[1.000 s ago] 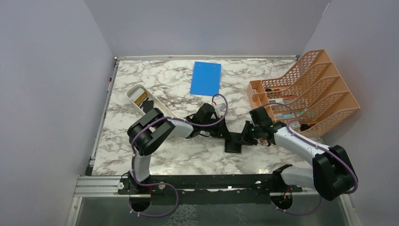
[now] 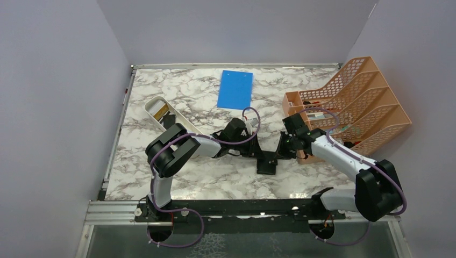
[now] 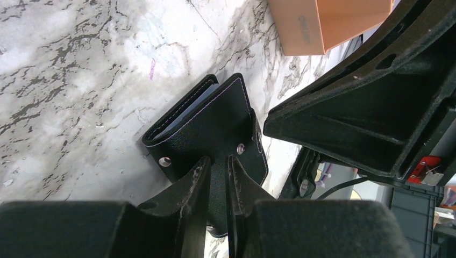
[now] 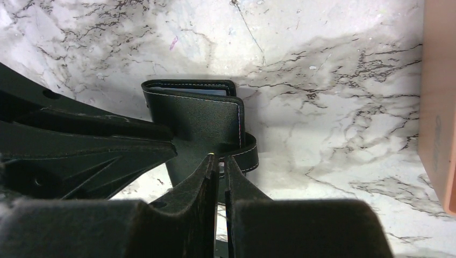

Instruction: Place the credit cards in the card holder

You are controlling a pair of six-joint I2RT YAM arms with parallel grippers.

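Observation:
The black leather card holder [image 2: 266, 166] lies on the marble table near the front. A pale card edge [image 4: 214, 92] shows inside its slightly gaping top. My left gripper is shut on the card holder at its left side, seen across the leather in the right wrist view. My right gripper stands over the holder's right side, next to the strap [image 4: 247, 154] with its metal snap. A narrow gap shows between the right fingertips; whether they touch the strap is hidden.
An orange organiser rack [image 2: 371, 102] stands to the right, close to my right arm. A white tray [image 2: 156, 102] with items is at the left, and a blue sheet [image 2: 235, 89] lies at the back. Marble in front of the holder is clear.
My right gripper has shifted slightly toward the back of the table, along the holder's right side. The left arm and the card holder have stayed in place.

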